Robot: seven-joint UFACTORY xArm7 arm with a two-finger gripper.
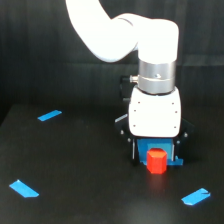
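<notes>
My gripper [155,154] hangs low over the right half of the dark table, its two dark fingers spread apart. Between and beneath them lies a blue piece [173,161], partly covered by the hand and by a red block [157,161]. The red block looks hexagonal and stands in front of the blue piece, toward the camera. No object is clearly gripped. Whether the fingertips touch the blue piece or the table cannot be seen.
Blue tape strips mark the table [90,165]: one far left [50,115], one near left [24,189], one near right [196,197]. The left and middle of the table are clear. A black curtain closes off the back.
</notes>
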